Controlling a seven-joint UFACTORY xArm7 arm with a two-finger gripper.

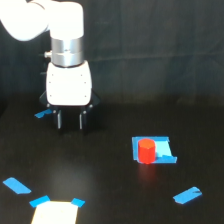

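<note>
My gripper [70, 127] hangs at the upper left, pointing down with its two dark fingers spread apart. It is open, and nothing shows between the fingertips. To the right, a small red block [147, 151], perhaps a cylinder, stands on a pale square marked off with blue tape [152, 138]. A wide gap separates the gripper from the red block. How high the fingertips are above the dark table is hard to tell.
A bright cream square [54, 214] with blue tape at its corners lies at the lower left, cut off by the frame. Single blue tape strips mark the left [16, 186] and right [187, 195] sides. Dark, bare table fills the middle.
</note>
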